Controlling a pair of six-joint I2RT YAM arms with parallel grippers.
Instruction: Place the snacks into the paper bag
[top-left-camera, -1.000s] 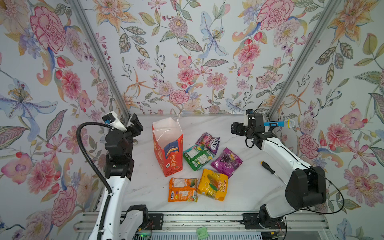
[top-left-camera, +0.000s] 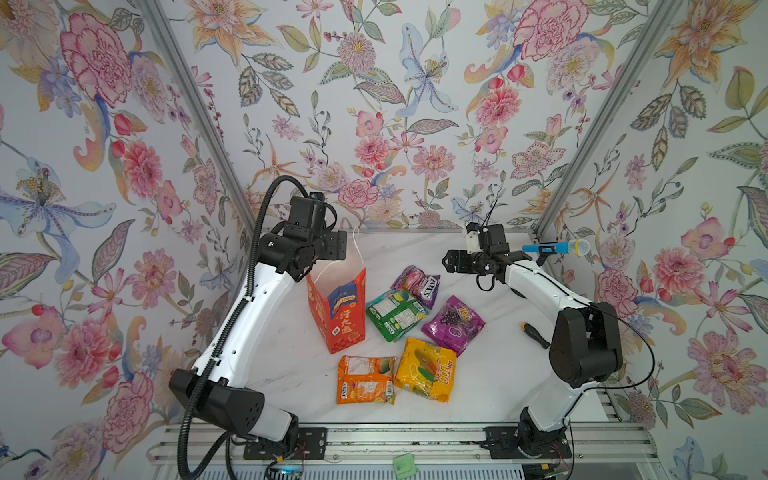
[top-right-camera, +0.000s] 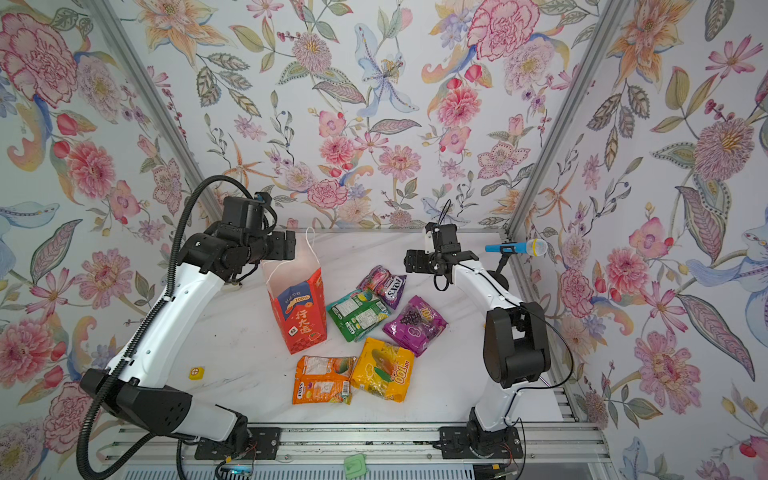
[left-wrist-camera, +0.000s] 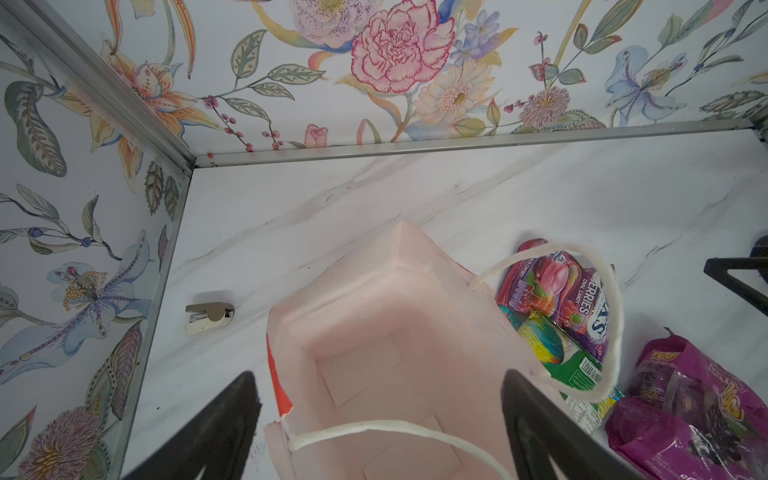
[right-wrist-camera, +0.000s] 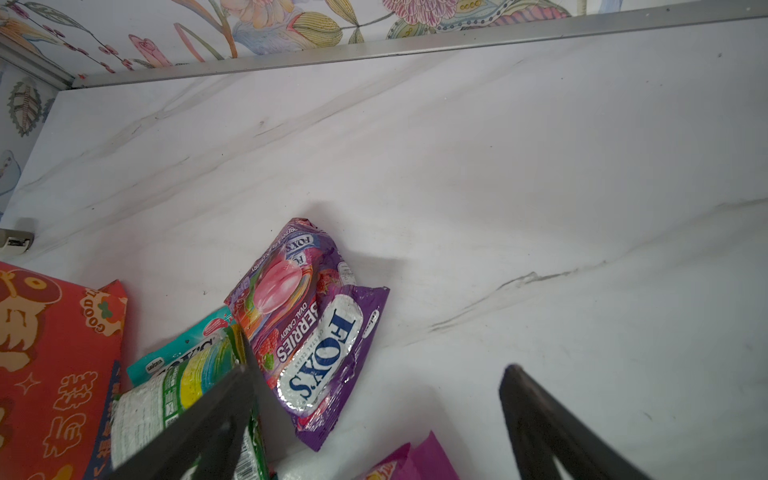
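Observation:
The red paper bag (top-left-camera: 337, 316) stands upright with its mouth open; in the left wrist view its pale inside (left-wrist-camera: 368, 352) looks empty. Above that mouth hangs my left gripper (top-left-camera: 334, 245), open, holding nothing. My right gripper (top-left-camera: 458, 261) is open above the table, behind the snacks. Right of the bag lie the purple berries pack (right-wrist-camera: 308, 328), the green pack (top-left-camera: 397, 313) and the magenta grape pack (top-left-camera: 453, 324). Nearer the front are the orange pack (top-left-camera: 365, 380) and the yellow mango pack (top-left-camera: 425, 369).
A stapler (left-wrist-camera: 209, 317) lies left of the bag. On the right are a screwdriver (top-left-camera: 535, 334) and a blue tube-like object (top-left-camera: 552, 248). One white bag handle (left-wrist-camera: 612, 320) loops out to the right. The back middle of the table is clear.
My left gripper has come from the left over the bag's mouth. My right arm shifted slightly left. The snacks and bag stay where they were.

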